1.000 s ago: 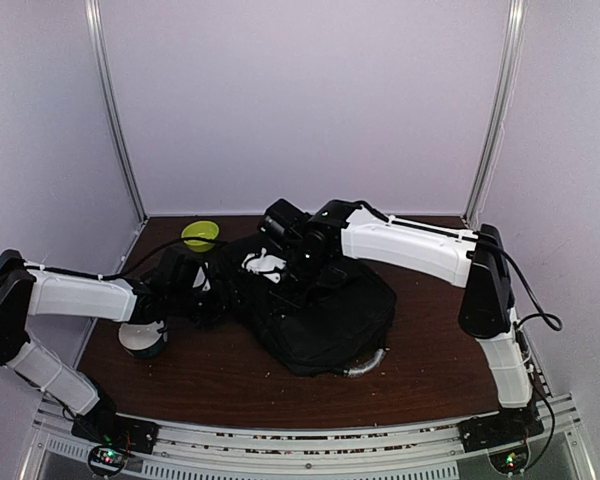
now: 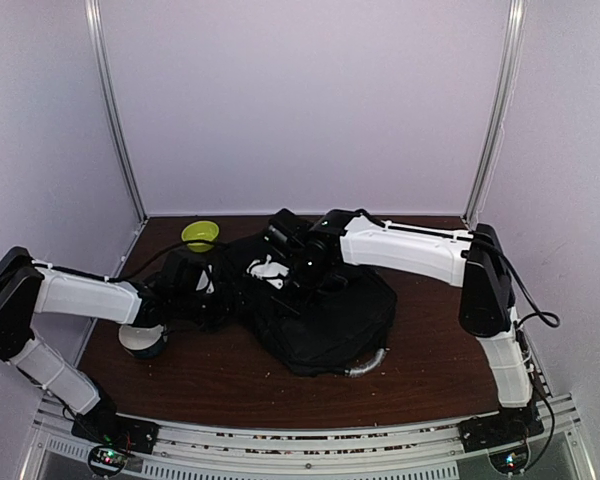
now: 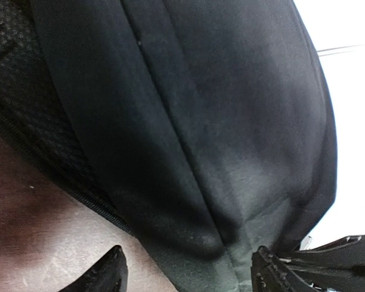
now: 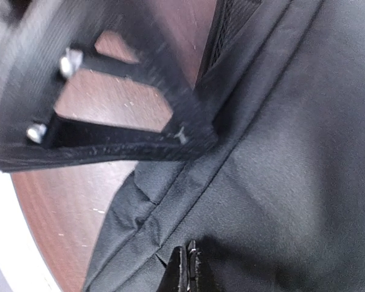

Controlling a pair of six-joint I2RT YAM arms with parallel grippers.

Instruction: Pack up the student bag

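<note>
A black bag (image 2: 325, 335) lies on the dark wooden table, both arms reaching over its back left part. In the right wrist view my right gripper is shut, its dark fingertips at the bag's black fabric near a seam. Most of the zipper beneath is hidden. The left gripper stands open, its fingertips wide apart at the bag's edge, with black fabric (image 3: 188, 243) running between and behind them. One dark finger (image 4: 191, 137) of the left gripper also crosses the right wrist view, close to the fabric.
A lime-green bowl (image 2: 200, 232) stands at the back left. A white-and-dark round container (image 2: 142, 341) sits under the left arm. A clear tube-like piece (image 2: 368, 364) lies at the bag's front edge. The table's front and right are bare. The two grippers are close together.
The right arm shifted slightly. The left gripper remains open, with only a small shift against the bag.
</note>
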